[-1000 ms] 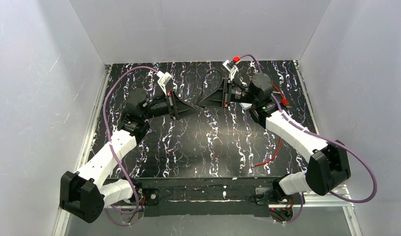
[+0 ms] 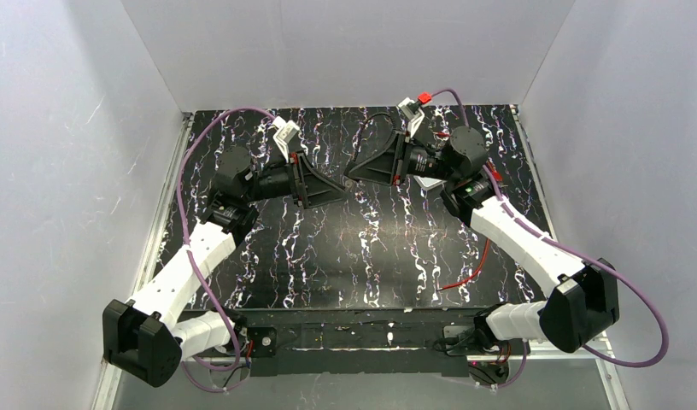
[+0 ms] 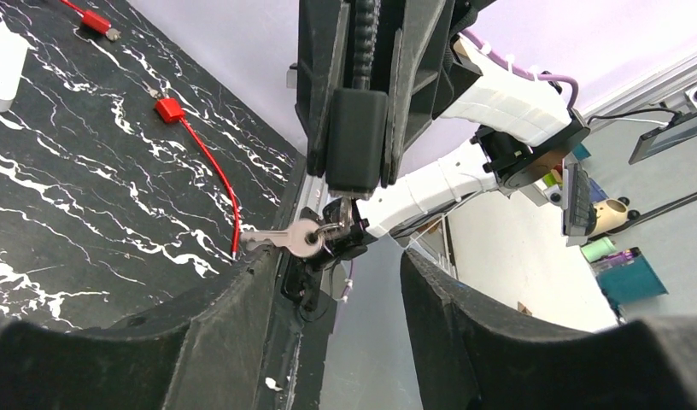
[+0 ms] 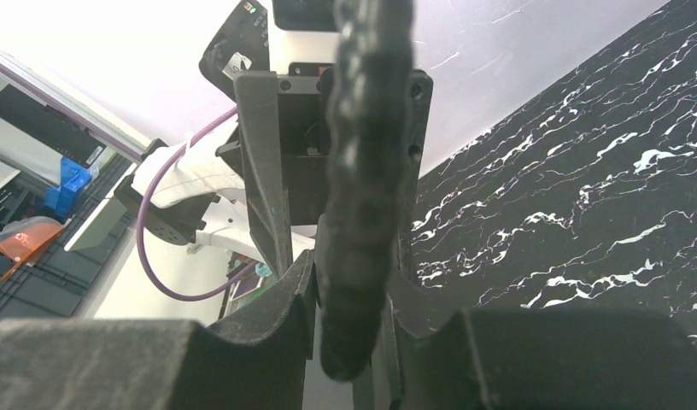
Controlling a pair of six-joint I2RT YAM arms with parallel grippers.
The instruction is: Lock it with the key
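In the left wrist view a black block, seemingly the lock, ends a black ribbed cable. The right gripper is shut on it, a finger on each side. Below the block a key hangs from a metal ring, its blade to the left. Whether another key sits in the block is unclear. My left gripper is open, its fingertips spread below the key and apart from the block. In the right wrist view the cable crosses close to the camera, hiding much of the fingers.
Red leads lie on the dark marbled table at the right. A white box shows at the left wrist view's edge. Grey walls enclose the table, whose front middle is clear.
My right wrist has shifted to the right and tilted slightly over the last second. The left arm has moved only a little, its fingertips rising slightly in the top view.
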